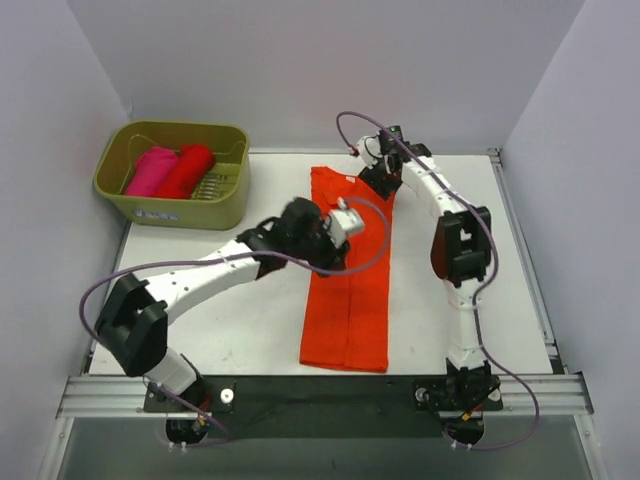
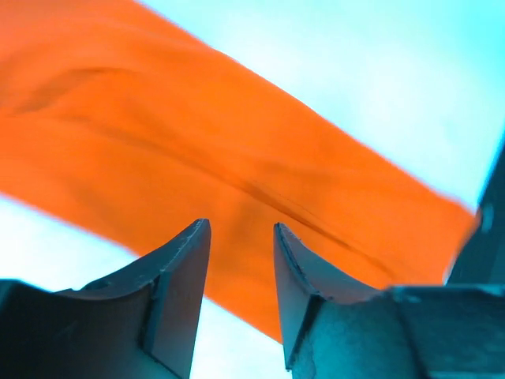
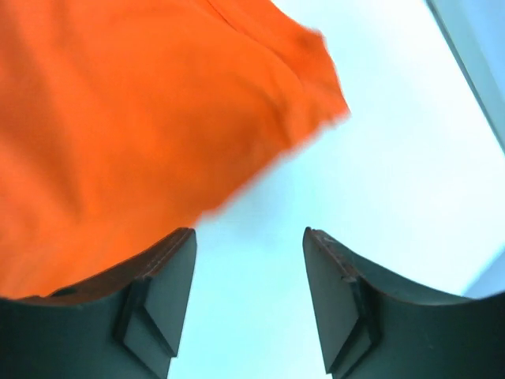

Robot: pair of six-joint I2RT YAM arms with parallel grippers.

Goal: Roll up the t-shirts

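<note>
An orange t-shirt (image 1: 347, 310), folded to a long narrow strip, lies lengthwise along the middle of the white table. Over its middle, blurred by motion, is my left gripper (image 1: 343, 262). In the left wrist view, the left gripper is part open above the orange cloth (image 2: 213, 150), with nothing between its fingers. At the shirt's far right corner is my right gripper (image 1: 358, 160). Its fingers (image 3: 177, 264) stand apart in the right wrist view, and the cloth's edge and corner (image 3: 316, 95) lie beyond them, ungripped.
An olive bin (image 1: 215, 212) at the back left holds a pink roll (image 1: 152, 171) and a red roll (image 1: 187, 172). The white table (image 1: 240, 320) is bare left and right of the shirt. Grey walls flank it.
</note>
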